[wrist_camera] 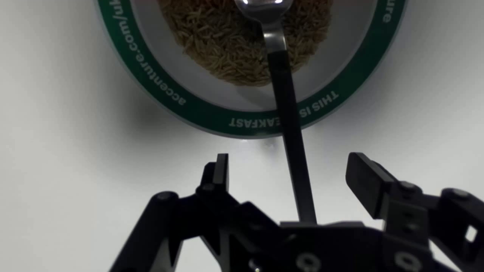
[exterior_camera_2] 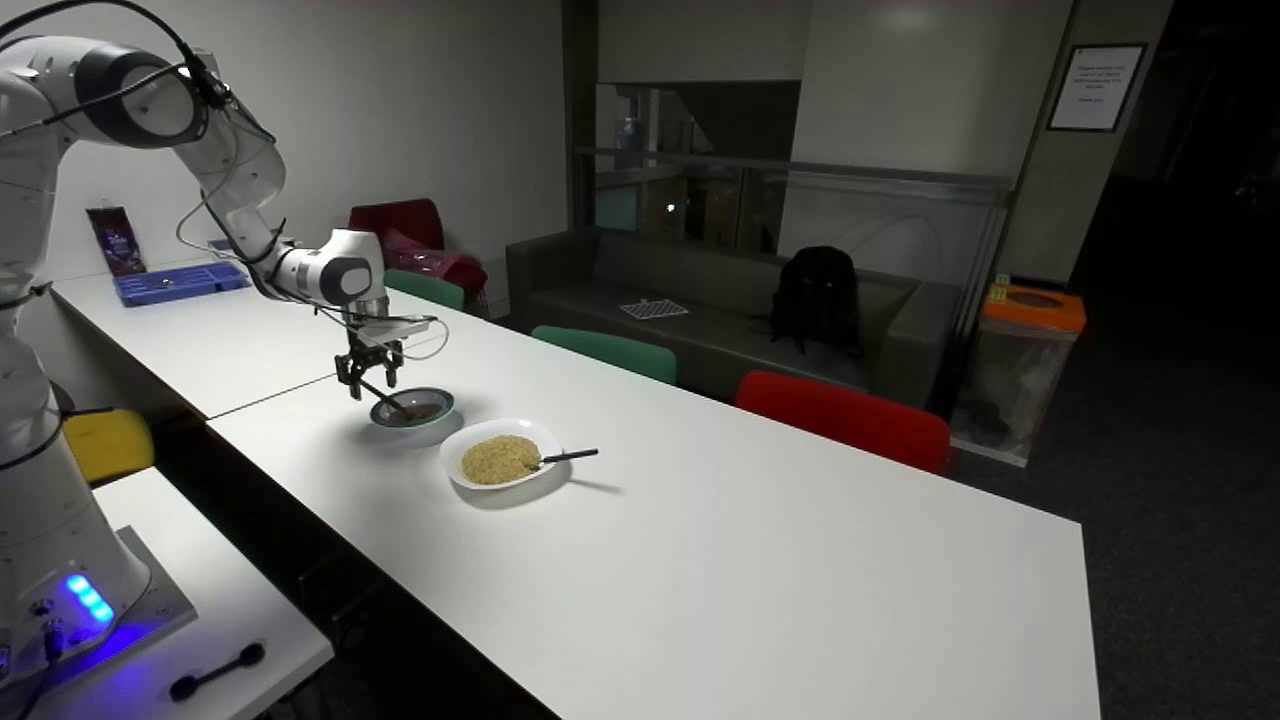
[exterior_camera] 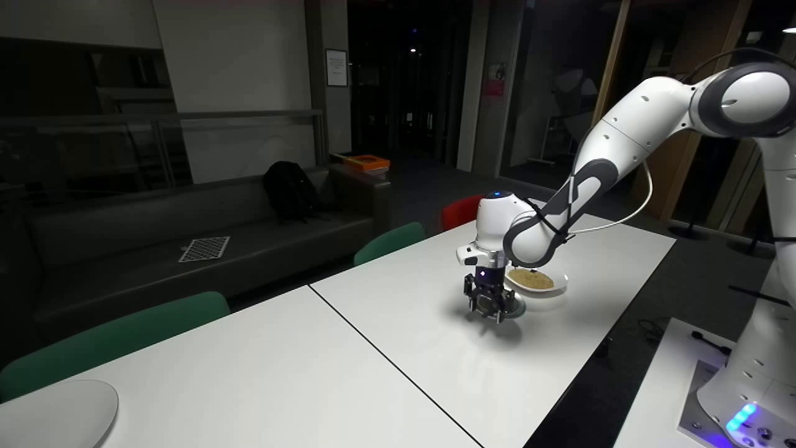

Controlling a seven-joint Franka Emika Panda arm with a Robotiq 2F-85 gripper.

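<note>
In the wrist view my gripper has its fingers [wrist_camera: 220, 170] parted, one on either side of a spoon's black handle [wrist_camera: 290, 113]. Bare table shows between each finger and the handle. The spoon's metal head rests on brown grains [wrist_camera: 227, 54] in a green-rimmed bowl [wrist_camera: 181, 102], and the handle slants out over the rim; its end is hidden behind the gripper's body. In exterior view 2 the gripper [exterior_camera_2: 373, 382] hangs low at the far left side of this bowl [exterior_camera_2: 443, 408].
A white dish [exterior_camera_2: 462, 446] of pale grains with a dark-handled utensil [exterior_camera_2: 569, 456] stands close to the bowl. Farther along the table lies a blue tray [exterior_camera_2: 180, 286]. A white round object [exterior_camera: 60, 414] sits at the table's other end. Much of the tabletop is clear.
</note>
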